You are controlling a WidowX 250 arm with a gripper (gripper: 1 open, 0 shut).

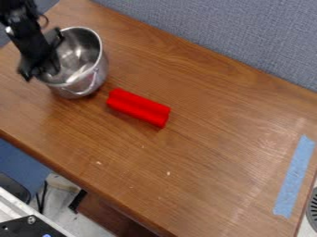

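Note:
A steel pot [87,65] stands at the upper left of the wooden table. My black gripper [44,65] reaches in from the left edge over the pot's left side; it is blurred, and its fingertips overlap the pot, so whether they touch it is unclear. A long red block [139,107] lies on the table to the lower right of the pot.
A strip of blue tape [294,176] runs along the right part of the table, with a round metal object beyond the right edge. A grey padded backdrop borders the back. The table's middle and right are clear except for the red block and the blue tape.

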